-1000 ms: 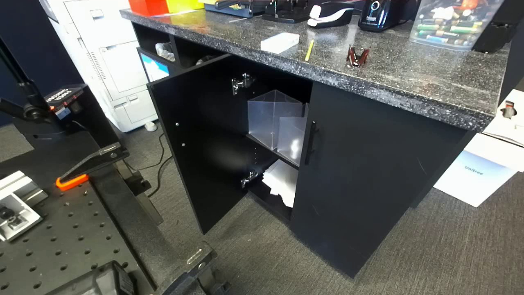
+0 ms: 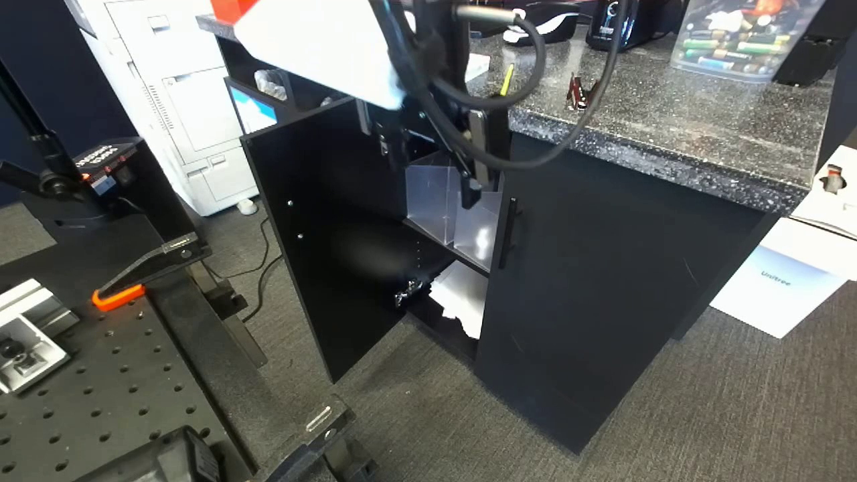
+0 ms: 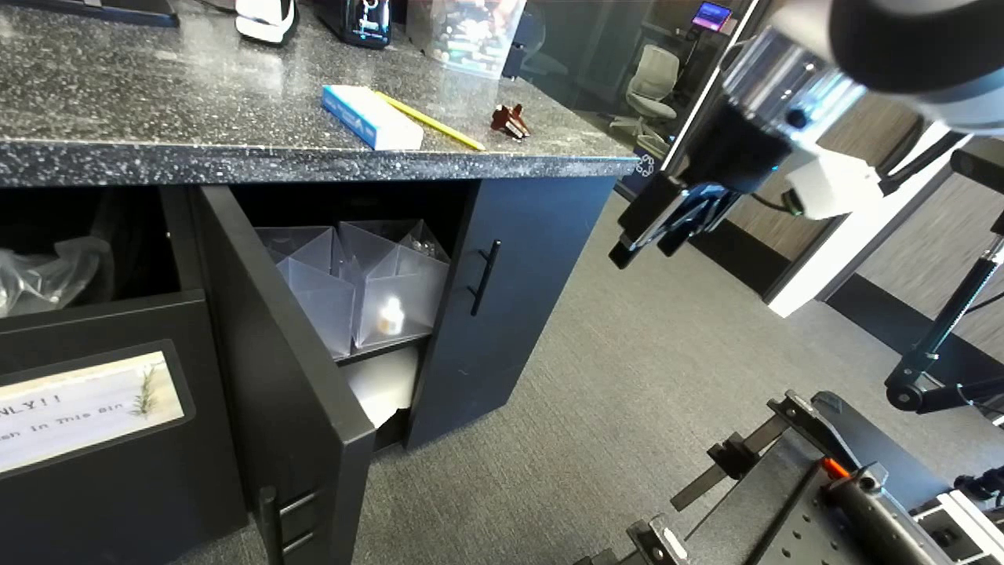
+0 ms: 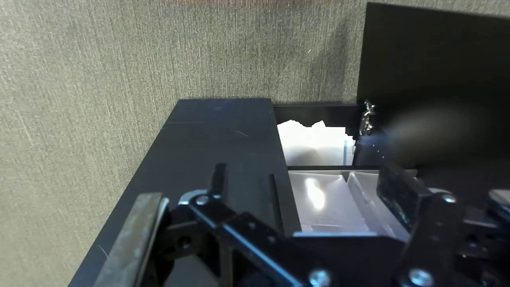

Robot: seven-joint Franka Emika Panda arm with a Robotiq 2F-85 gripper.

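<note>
My gripper (image 3: 645, 249) is open in the air in front of the black cabinet, with nothing between its fingers. In the wrist view, one finger (image 4: 218, 179) overlaps the closed cabinet door (image 4: 215, 138) and the other finger (image 4: 403, 197) overlaps the clear boxes and the open door. That open door (image 3: 282, 348) swings out from the cabinet, exposing two shelves. Clear plastic boxes (image 3: 400, 292) occupy the upper shelf, and white paper (image 2: 462, 297) lies below. A dark bar handle (image 3: 485, 278) is on the closed door. My gripper appears apart from all of these.
On the speckled countertop (image 3: 235, 103) are a small blue-white box (image 3: 373, 118), a yellow pencil (image 3: 433, 121), a dark red staple remover (image 3: 511, 121) and a tub of markers (image 3: 467, 33). A perforated black bench (image 2: 96, 402) stands opposite. Carpet (image 3: 565, 377) between them is clear.
My arm and gripper have come into exterior view 1 from above, now covering part of the countertop and the cabinet opening. The doors, boxes and countertop items still visible have not moved.
</note>
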